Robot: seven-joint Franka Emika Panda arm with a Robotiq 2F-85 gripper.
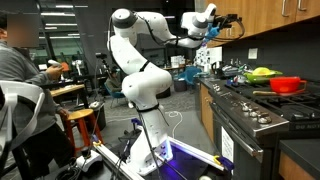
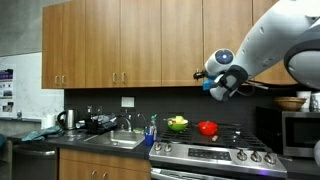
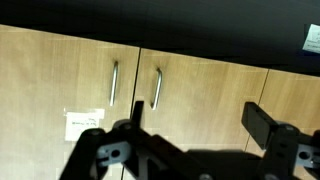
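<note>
My gripper stands open, with nothing between its widely spread fingers. Wooden cabinet doors (image 3: 200,84) fill most of the wrist view, and two silver handles (image 3: 156,88) (image 3: 113,84) stand on either side of a door seam. These handles lie to either side of the left fingertip in that view. In exterior view 2 the gripper (image 2: 201,76) is up by the lower edge of the upper cabinets (image 2: 140,45), above the stove. Exterior view 1 also has the gripper (image 1: 236,22) high near the cabinets; whether it touches them I cannot tell.
Below the arm, a red pot (image 2: 208,128) sits on the stove (image 2: 225,155), near a green bowl (image 2: 178,124). A microwave (image 2: 300,128) stands at the right, a sink (image 2: 120,137) farther left. A person (image 1: 20,75) is at the left of exterior view 1.
</note>
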